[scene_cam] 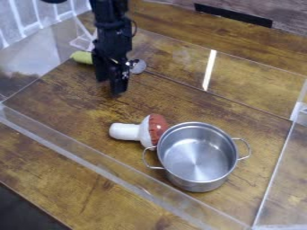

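My black gripper (pixel 111 79) hangs low at the upper left of the tray area, just in front of a utensil with a yellow-green handle (pixel 84 57) and a round silver head (pixel 138 66); I cannot tell how wide its fingers stand. A toy mushroom (pixel 153 129) with red cap and white stem lies on its side at the centre, touching or very near a steel pot (pixel 198 157) with two handles, at the lower right.
Clear plastic walls surround the wooden surface (pixel 72 117). The left and upper right of the floor are mostly free.
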